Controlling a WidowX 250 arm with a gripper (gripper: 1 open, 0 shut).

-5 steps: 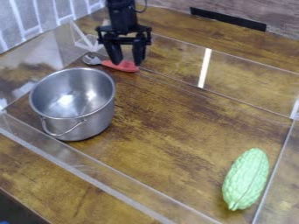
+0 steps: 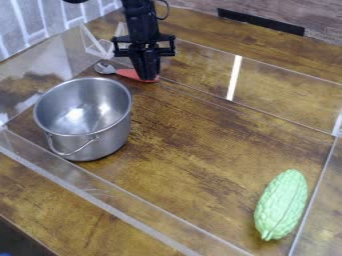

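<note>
At the back left of the camera view my black gripper (image 2: 144,68) is lowered over a red-handled utensil (image 2: 134,75) with a metal head (image 2: 104,67). The fingers are at the handle; whether they are shut on it is too small to tell. A steel pot (image 2: 83,118) with a wire handle stands at the left. A pale green bitter melon (image 2: 282,204) lies at the front right.
The wooden surface (image 2: 201,160) is clear in the middle. Transparent panels or strips border it at the front, left, back and right. A white strip (image 2: 234,78) lies toward the back right.
My gripper has shifted slightly at the red handle over the last second. The pot and the melon are unmoved.
</note>
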